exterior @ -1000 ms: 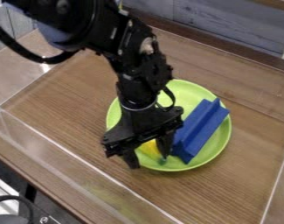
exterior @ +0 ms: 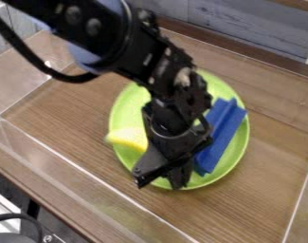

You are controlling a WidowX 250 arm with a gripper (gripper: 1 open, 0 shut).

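A green plate point(exterior: 210, 86) lies on the wooden table, with a yellow object point(exterior: 126, 140) on its left side and a blue wedge-shaped object point(exterior: 224, 128) on its right. My black gripper point(exterior: 161, 174) is low over the front of the plate, between those two objects, and covers much of the plate's middle. Its fingers look close together, and I see nothing clearly held between them.
Bare wooden table point(exterior: 255, 201) surrounds the plate at the right and left. A pale wall runs along the back, and a clear edge strip crosses the front left.
My gripper missed the yellow object on the green plate, and its fingers closed on nothing. The arm has shifted slightly around the plate's front, and the yellow object now shows at the left of it. The plate and blue object look slightly shifted left.
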